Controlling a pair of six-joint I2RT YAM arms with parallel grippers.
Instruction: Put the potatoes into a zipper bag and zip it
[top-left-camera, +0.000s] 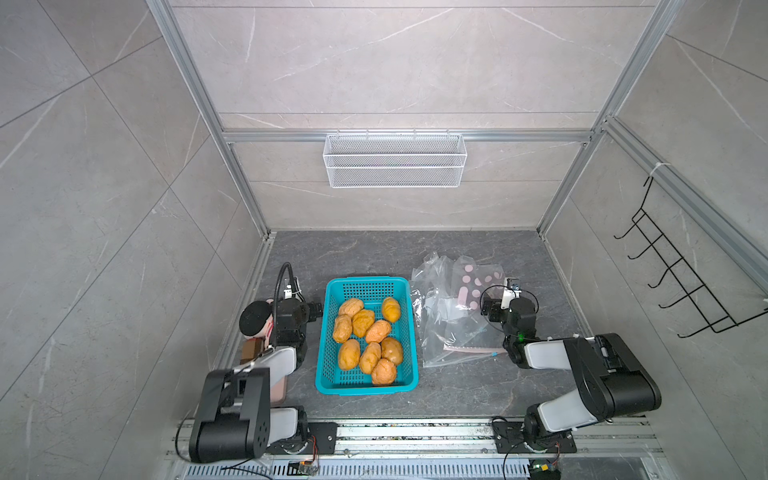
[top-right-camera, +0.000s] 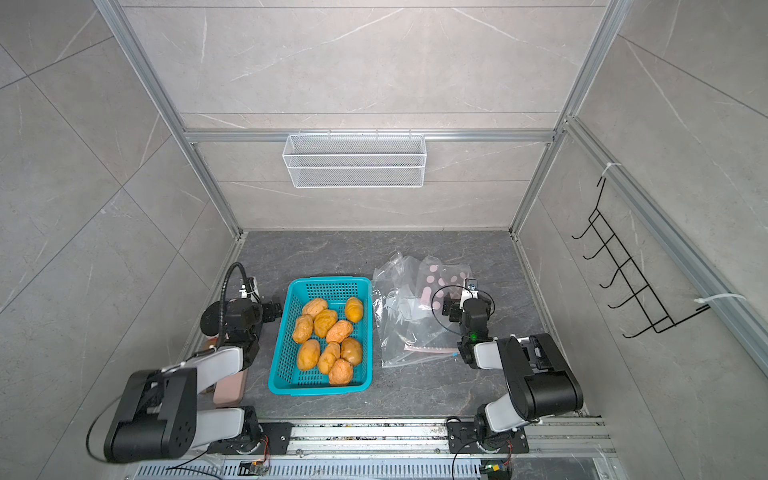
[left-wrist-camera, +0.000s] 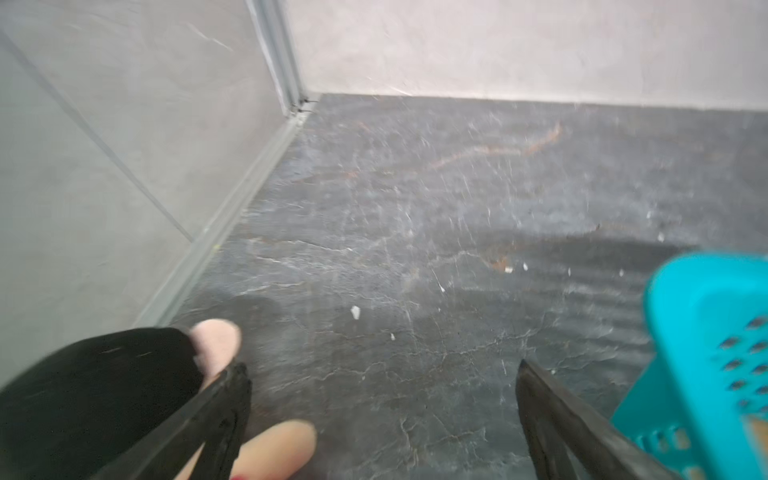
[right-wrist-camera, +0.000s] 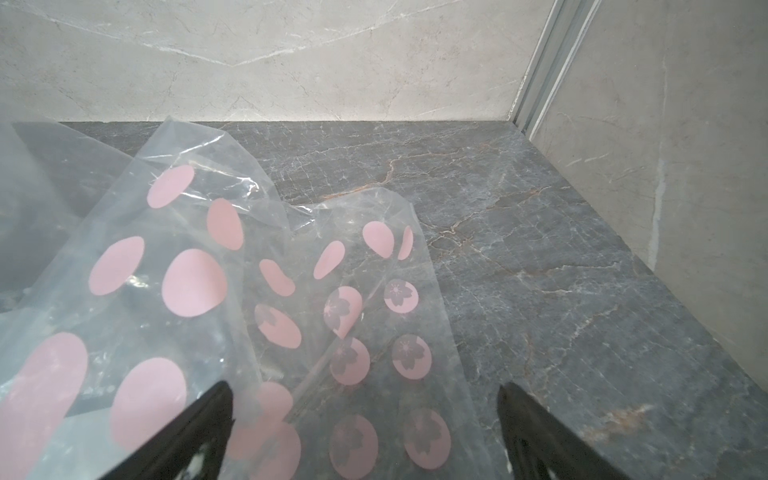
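Several potatoes (top-left-camera: 364, 322) lie in a teal perforated basket (top-left-camera: 328, 376) mid-table. Clear plastic bags (top-left-camera: 440, 320), some with pink dots and one with a zip strip, lie flat right of it. My left gripper is open and empty at the basket's left side. My right gripper stands open over the dotted bag at the right, holding nothing.
A black object (left-wrist-camera: 96, 400) with pinkish parts lies beside the left arm. A white wire shelf (top-left-camera: 393, 160) hangs on the back wall, a black hook rack (top-left-camera: 672, 264) on the right wall. The table's back strip is clear.
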